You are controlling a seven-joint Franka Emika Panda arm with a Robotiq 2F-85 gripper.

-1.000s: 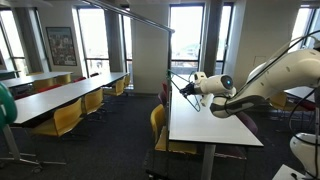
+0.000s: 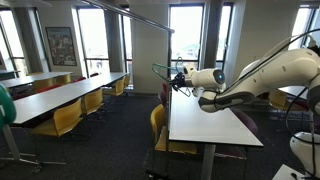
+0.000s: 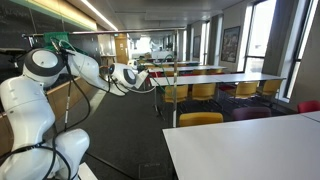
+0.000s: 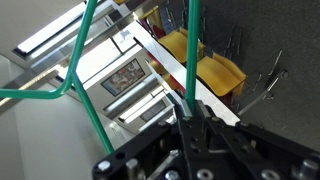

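My gripper is shut on a thin green hanger-like frame (image 4: pixel 193 45), whose bars spread upward and to the left in the wrist view. In exterior view 1 the gripper (image 2: pixel 181 79) hangs above the white table (image 2: pixel 207 124), and the green frame (image 2: pixel 160 70) shows faintly beside a thin upright post. Whether the frame touches the post cannot be told. Exterior view 2 has the gripper (image 3: pixel 147 75) at mid-height, with the held frame too small there to make out clearly.
A slim metal rail (image 2: pixel 130 13) runs across the top of exterior view 1 and meets the upright post (image 2: pixel 169 100). Yellow chairs (image 2: pixel 68 117) and long white tables stand around. A near white table (image 3: pixel 245 148) fills the lower right of exterior view 2.
The gripper has risen and tilted up a little over the table. The green frame now stands out a little higher, still well below the top of the post.
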